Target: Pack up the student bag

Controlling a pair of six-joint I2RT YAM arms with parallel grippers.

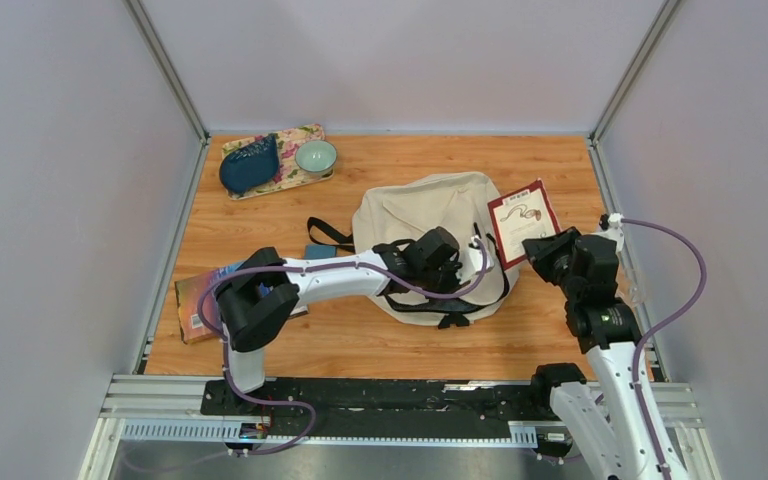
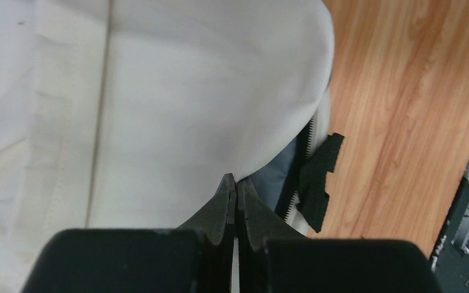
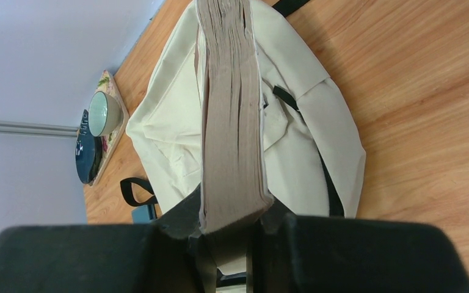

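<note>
A cream cloth bag [image 1: 420,210] lies in the middle of the table. My left gripper is shut on the bag's front edge, with the cloth pinched between its fingertips. Beside that pinch, a zipper and dark lining show at the bag's opening [image 2: 278,174]. Over the bag's right side, my right gripper is shut on a thick book [image 3: 232,122]. From above, this book has a white cover with a red border and a snake-like drawing. The left arm hides part of the bag in the top view.
At the back left are a floral tray [image 1: 288,172], a dark blue pouch [image 1: 249,165] and a pale green bowl [image 1: 316,156]. More books [image 1: 197,305] lie at the front left, partly under the left arm. A blue item [image 1: 321,251] sits by the black strap [image 1: 328,233].
</note>
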